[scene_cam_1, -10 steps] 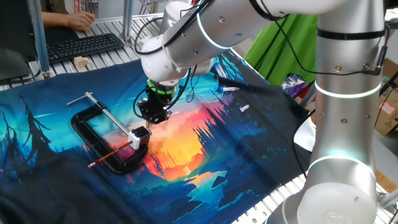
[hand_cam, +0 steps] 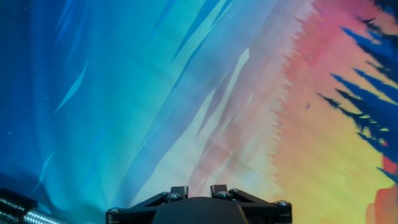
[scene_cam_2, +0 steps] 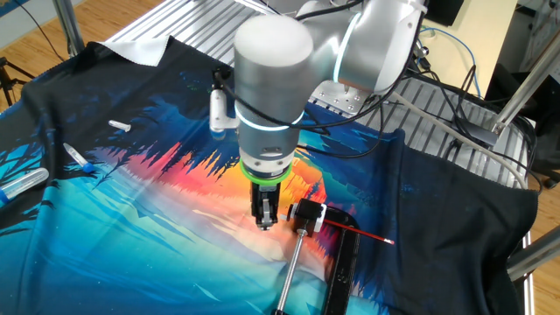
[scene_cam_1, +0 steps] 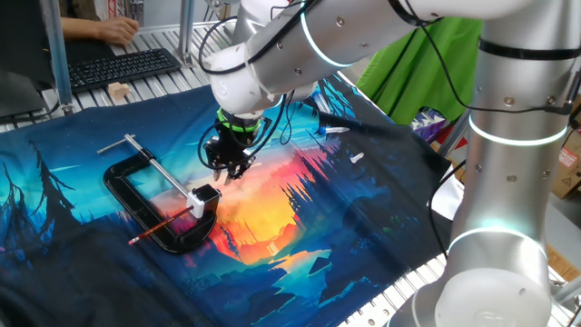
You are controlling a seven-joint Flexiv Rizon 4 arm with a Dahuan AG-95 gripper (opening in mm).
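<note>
My gripper points down over the cloth, its two fingertips apart with a narrow gap and nothing between them. In exterior view 1 the gripper [scene_cam_1: 231, 171] hangs just beyond the clamp's head. A black C-clamp [scene_cam_1: 123, 195] with a silver screw bar lies on the cloth. A red pencil [scene_cam_1: 162, 226] with a pale end crosses the clamp by its white block [scene_cam_1: 197, 205]. From exterior view 2, the gripper [scene_cam_2: 265, 219] is left of the clamp's black head [scene_cam_2: 307, 213], apart from it; the red pencil [scene_cam_2: 367, 233] sticks out to the right.
The printed cloth [scene_cam_1: 336, 245] covers most of the table, with open room around its middle. A small white piece [scene_cam_2: 120, 125], a blue-and-clear tube [scene_cam_2: 77, 157] and a larger clear tube [scene_cam_2: 24, 184] lie left in exterior view 2. Behind the cloth are a keyboard [scene_cam_1: 123, 69] and a person's hand [scene_cam_1: 117, 31].
In exterior view 1 the arm and gripper have shifted slightly to the right, away from the clamp's head. The clamp and pencil have stayed put.
</note>
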